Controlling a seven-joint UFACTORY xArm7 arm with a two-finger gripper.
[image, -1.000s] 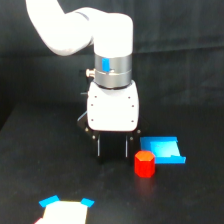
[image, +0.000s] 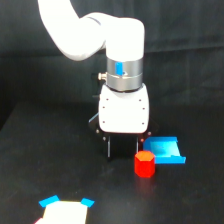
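A red hexagonal block (image: 144, 164) stands on the dark table, right of centre in the camera view. Above it and to its left, the white arm's gripper (image: 123, 150) points downward. Its thin dark fingers are hard to make out against the black surface, but they stand apart, with nothing visible between them. The right finger is close to the block's upper left in the image; whether they touch cannot be told. Behind the block and to its right lies a shallow blue tray (image: 172, 159), partly covered by the block in this view.
At the lower left edge, a white box-like object (image: 65, 213) with blue corner pieces (image: 88, 202) is cut off by the frame. Something small and red shows on its left side. Bare dark table (image: 60, 150) spreads across the left and the front right.
The arm and gripper have shifted to the right and slightly lower in the image, closer to the red block. The block, the blue tray and the white object have stayed in place.
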